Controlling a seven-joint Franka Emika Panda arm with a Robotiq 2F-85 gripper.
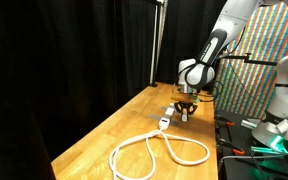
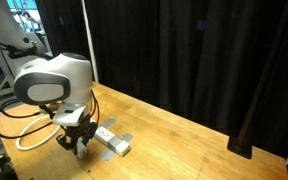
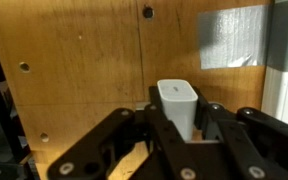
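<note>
Between the fingers of my gripper is a small white object (image 3: pixel 177 95) with a grey band near its end; the fingers are shut on it. In the second exterior view the gripper (image 2: pixel 81 147) points down close to the wooden table, with the white object (image 2: pixel 82 152) at its tips. A white power strip (image 2: pixel 111 140) lies just beside it. The first exterior view has the gripper (image 1: pixel 185 110) low over the table's right side. What exactly the held object is, I cannot tell.
A white cable (image 1: pixel 129 143) loops over the near part of the table. Silver tape (image 3: pixel 233 38) is stuck to the wood near the strip. A black object (image 2: pixel 240 146) stands farther along the table. Much of the table (image 2: pixel 174 145) is bare.
</note>
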